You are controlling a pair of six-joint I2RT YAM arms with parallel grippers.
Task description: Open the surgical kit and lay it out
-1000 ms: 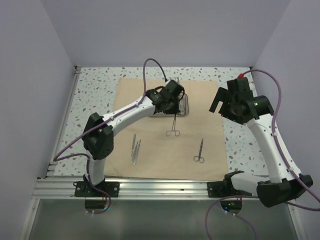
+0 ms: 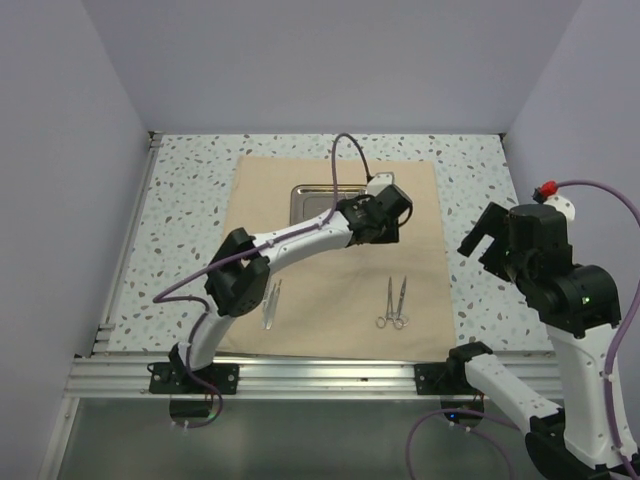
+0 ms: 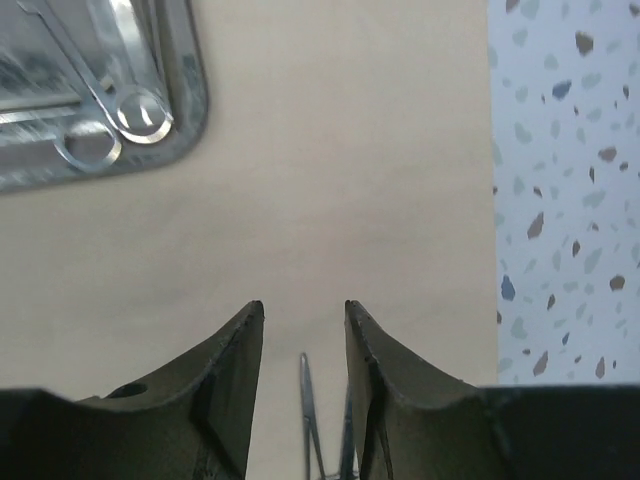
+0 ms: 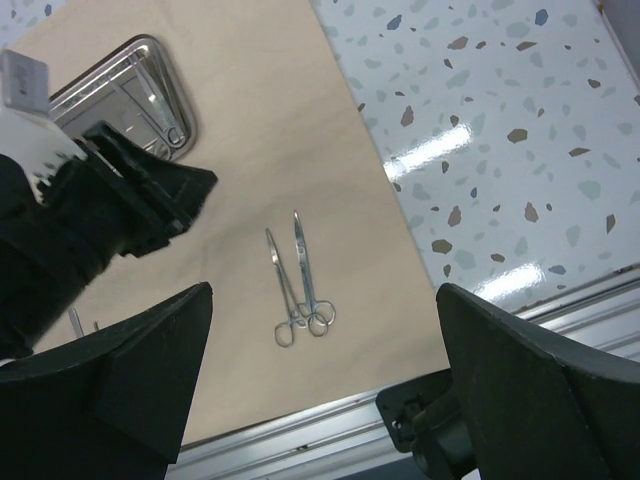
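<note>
A steel tray sits at the back of the tan cloth, with scissor-like instruments in it. Two ring-handled instruments lie side by side at the cloth's right front. Slim instruments lie at the left front. My left gripper is open above the cloth, right of the tray, with nothing between its fingers. My right gripper is open, off to the right above the speckled table, holding nothing.
The speckled table borders the cloth. Metal rails run along the front. The middle of the cloth is clear.
A second ring-handled instrument, earlier hanging near my left gripper, now lies beside the other. My left gripper has moved back toward the tray; the right arm has pulled to the right and front.
</note>
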